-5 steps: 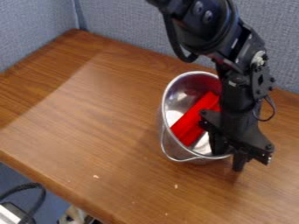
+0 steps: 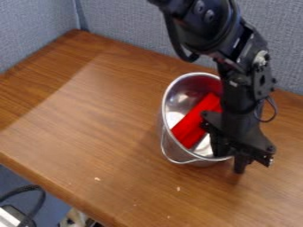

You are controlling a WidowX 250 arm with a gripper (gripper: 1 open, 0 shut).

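A metal bucket [image 2: 178,97] lies tipped at a slant on the wooden table [image 2: 89,124], its mouth toward the camera's right. A red object [image 2: 192,124] rests inside it. My black gripper [image 2: 239,156] is low at the bucket's right side, over its lower rim and partly hiding it; whether the fingers are open or shut, or hold the rim, is hard to tell.
The table's left half is clear. Grey padded walls [image 2: 124,27] stand behind the table. Dark cables [image 2: 35,199] and other items lie beyond the front-left edge.
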